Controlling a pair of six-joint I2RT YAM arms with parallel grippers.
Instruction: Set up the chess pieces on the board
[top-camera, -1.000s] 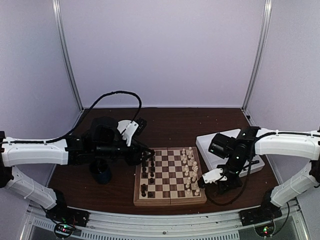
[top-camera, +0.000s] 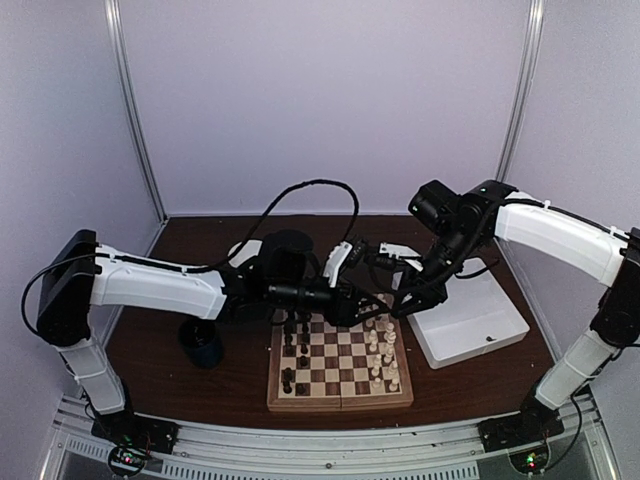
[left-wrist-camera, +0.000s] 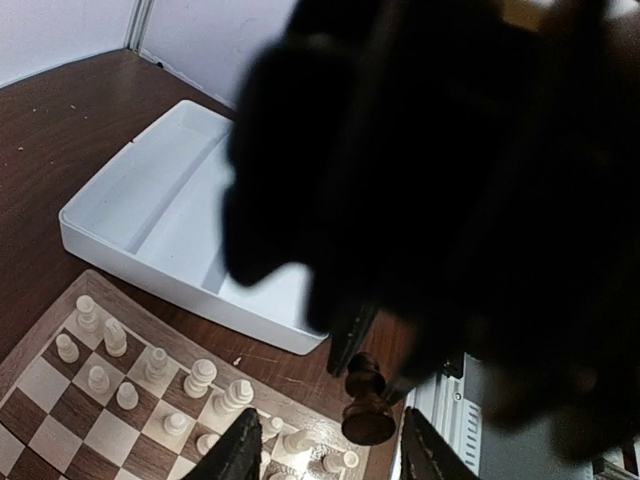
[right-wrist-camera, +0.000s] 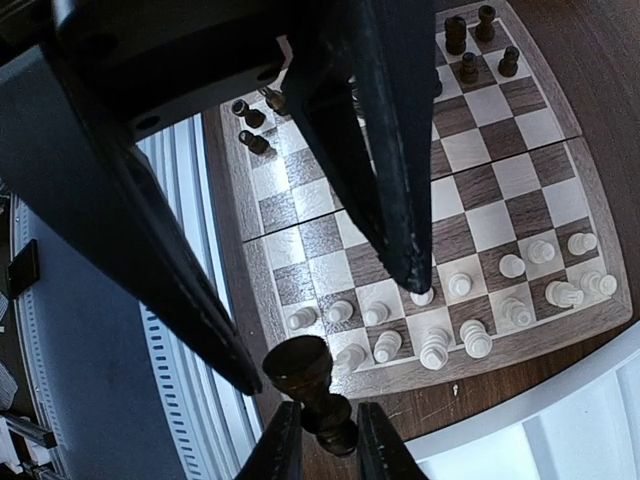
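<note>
Both grippers meet above the chessboard (top-camera: 330, 390). A dark chess piece (left-wrist-camera: 368, 420) is held by my right gripper, whose fingers show behind it in the left wrist view. My left gripper is open around that piece, one finger to each side. In the right wrist view the piece (right-wrist-camera: 300, 365) hangs between the right gripper fingertips, with the large left fingers reaching round it from above. White pieces (right-wrist-camera: 477, 338) stand along one side of the board, dark pieces (right-wrist-camera: 456, 35) along the other.
A white tray (top-camera: 470, 330) lies right of the board. A dark cup (top-camera: 200, 345) stands at the left, with another object behind the left arm. The table's back part is clear except for a white object at the left.
My right arm has risen from low at the board's right and moved inward with the piece. My left arm has moved right, bringing the two grippers together over the board.
</note>
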